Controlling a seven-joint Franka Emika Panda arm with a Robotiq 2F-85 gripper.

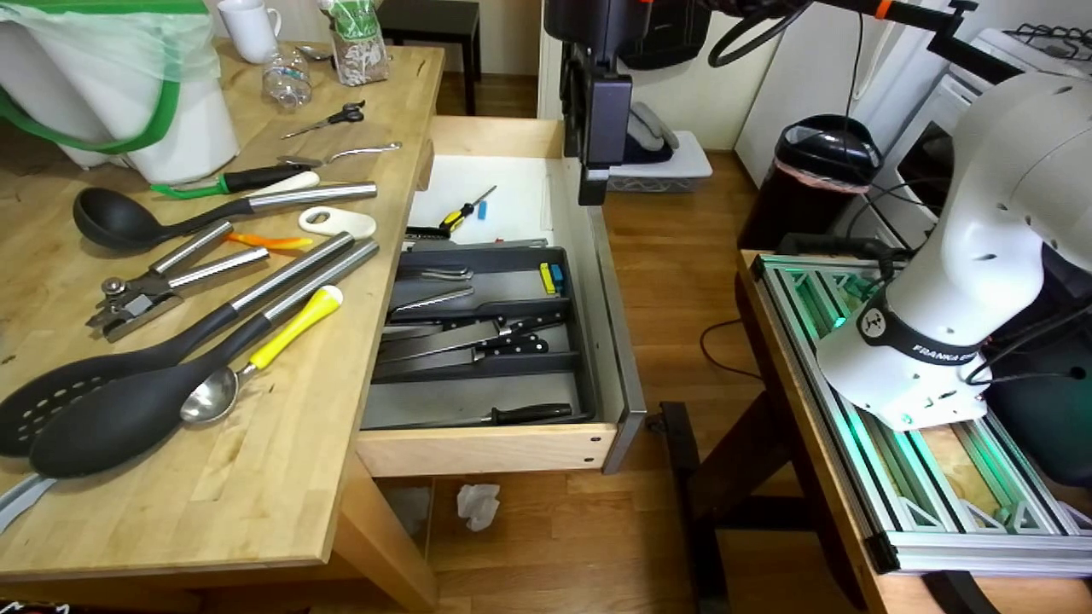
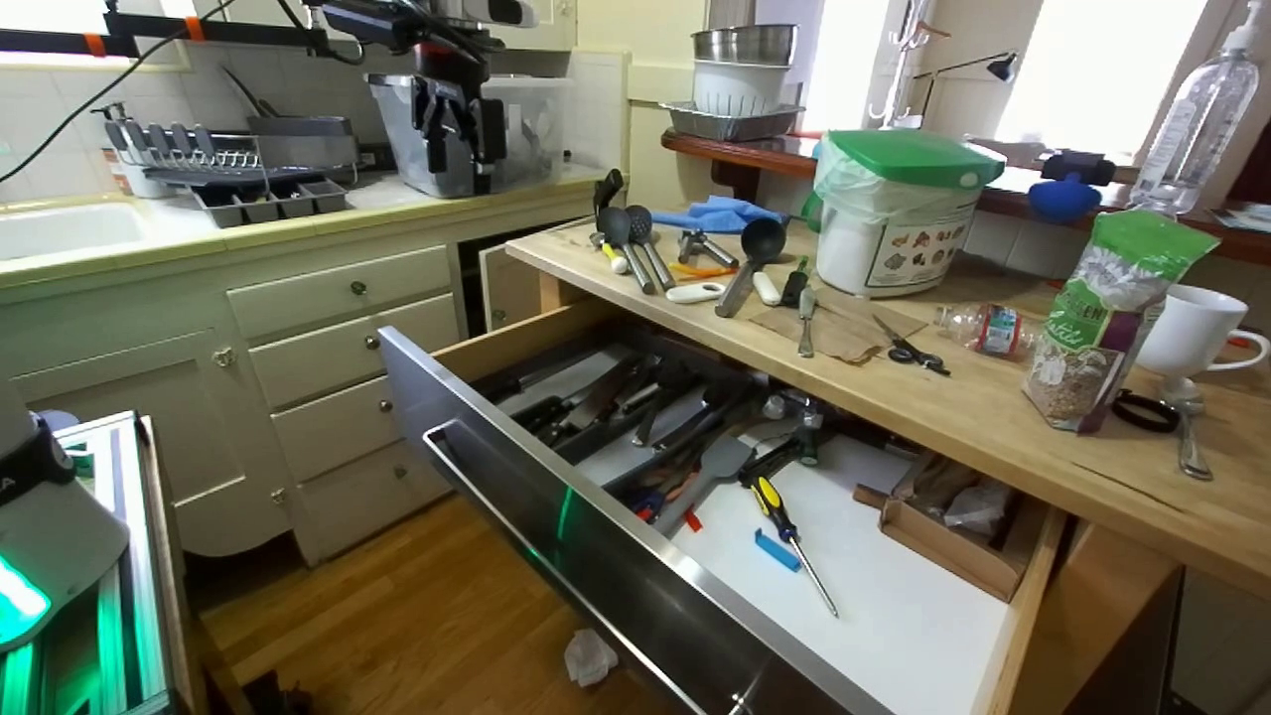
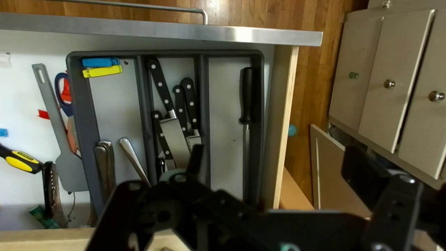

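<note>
My gripper (image 2: 462, 141) hangs high in the air, open, with nothing between its fingers. In the wrist view its dark fingers (image 3: 194, 161) stand wide apart over the open drawer. The drawer holds a grey divided tray (image 3: 144, 100). Several black-handled knives (image 3: 161, 85) fill its middle compartment. A dark rod with a black handle (image 3: 247, 96) lies alone in one compartment. Blue (image 3: 100, 62) and yellow clips (image 3: 102, 69) sit in another, along with metal utensils (image 3: 132, 157). Part of the tray is hidden behind the gripper.
A ladle (image 1: 118, 220), a slotted spoon (image 1: 123, 373) and other utensils lie on the wooden counter. A white bucket (image 2: 882, 232) with a green lid, a bag (image 2: 1102, 322) and a mug (image 2: 1192, 328) stand there too. Beside the tray, a yellow-black screwdriver (image 2: 775, 506) lies on the drawer floor.
</note>
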